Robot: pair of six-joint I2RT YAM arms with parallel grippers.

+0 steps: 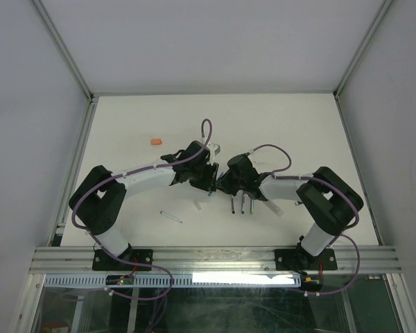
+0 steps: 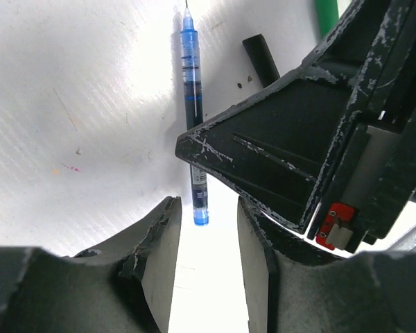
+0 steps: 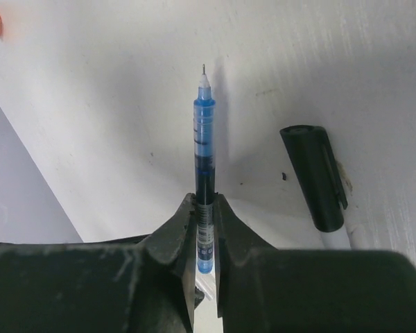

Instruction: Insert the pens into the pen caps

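A blue pen (image 2: 196, 182) with a bare metal tip runs lengthwise through the left wrist view. My right gripper has its fingers pressed to both sides of this pen around its middle, its tip pointing away from the gripper. My left gripper stands open, with the pen's blunt blue end between its two spread fingers and clear of both. A black cap (image 3: 312, 177) lies to the right of the held pen. In the left wrist view, a green cap (image 2: 326, 15) shows at the top edge. One right finger hides part of the pen there.
Several slim pens (image 1: 243, 203) lie just below the right gripper. A pale pen (image 1: 171, 216) lies alone at the lower left, and an orange object (image 1: 156, 141) at the upper left. The far table area is otherwise free.
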